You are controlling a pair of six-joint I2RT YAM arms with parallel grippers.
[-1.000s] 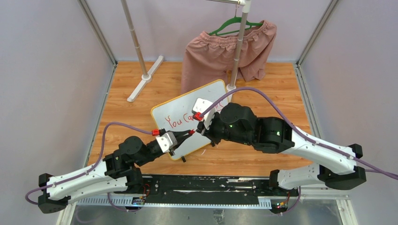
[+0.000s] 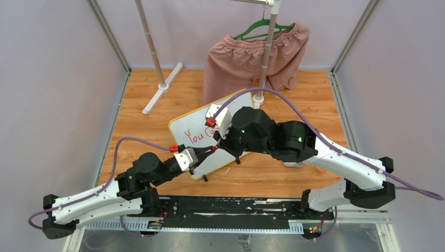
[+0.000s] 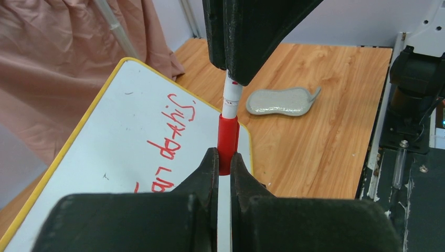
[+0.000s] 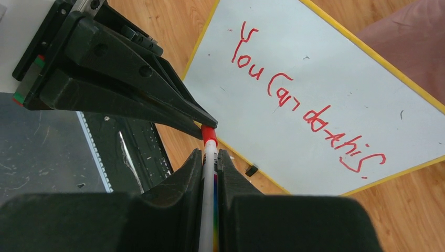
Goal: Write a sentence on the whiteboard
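Observation:
The whiteboard (image 2: 181, 128), yellow-edged, leans near the table's middle with the red handwriting (image 4: 315, 119) "You Can do this." across it. My left gripper is shut on the red cap (image 3: 228, 139). Above it in the left wrist view, the white marker (image 3: 231, 97) meets the cap end to end, apparently at or inside its mouth; how far in is hidden. My right gripper is shut around the marker's body. In the top view both grippers come together in front of the board, covering part of the writing.
A grey eye-mask-like item (image 3: 281, 102) lies on the table right of the board. Pink shorts (image 2: 236, 63) hang on a rack behind it. The rack foot (image 2: 162, 89) stands at the back left. Bare wood (image 2: 141, 123) shows on the left.
My right gripper has shifted left and slightly up in the top view, bringing the marker against the cap. The left arm holds still.

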